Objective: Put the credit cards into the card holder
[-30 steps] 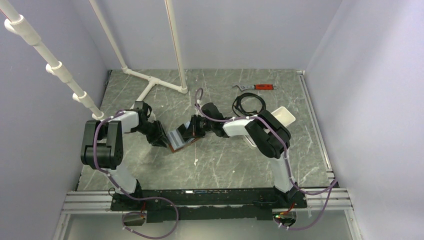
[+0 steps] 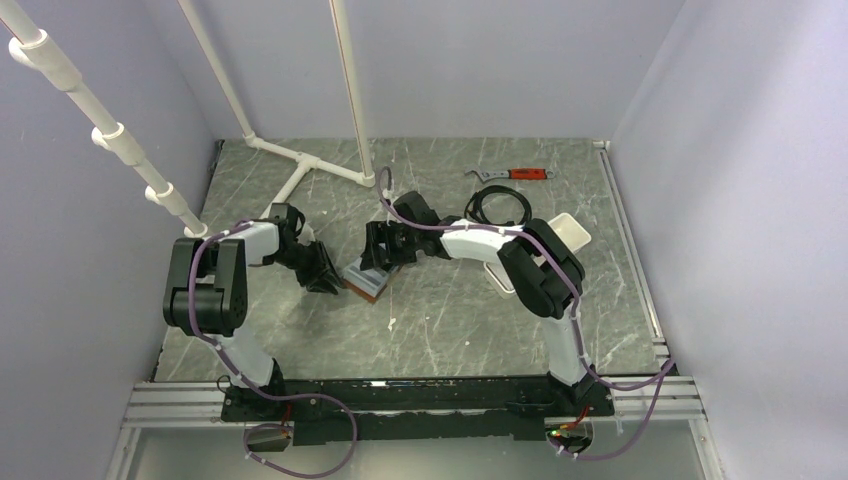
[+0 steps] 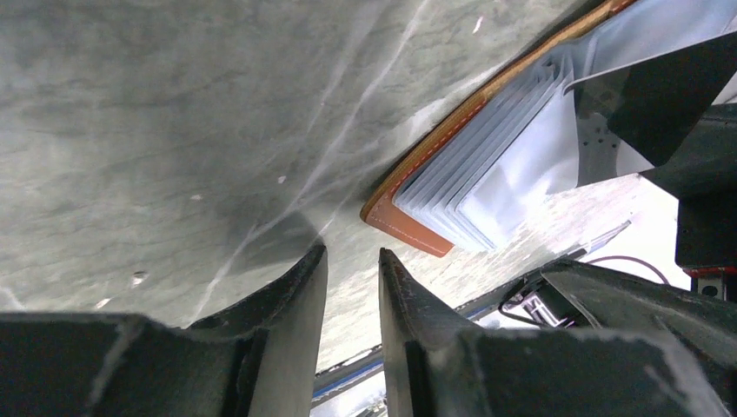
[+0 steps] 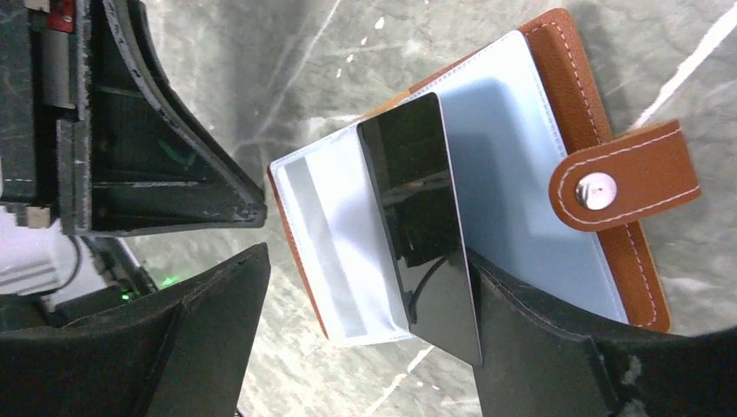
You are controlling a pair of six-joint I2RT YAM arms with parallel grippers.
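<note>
The brown leather card holder with clear sleeves and a snap strap lies open on the table between the grippers. A dark glossy card lies over its sleeves. My right gripper is part open over the holder, one finger touching or very near the card's lower edge. My left gripper stands at the holder's left end, fingers slightly apart, with nothing visible between its fingertips.
A white tray, a coiled black cable and a red-handled wrench lie at right. White pipe frames stand at back left; the front of the table is clear.
My right gripper has moved slightly toward the back and its fingers look wider apart. The holder has shifted slightly right. The left arm is nearly still.
</note>
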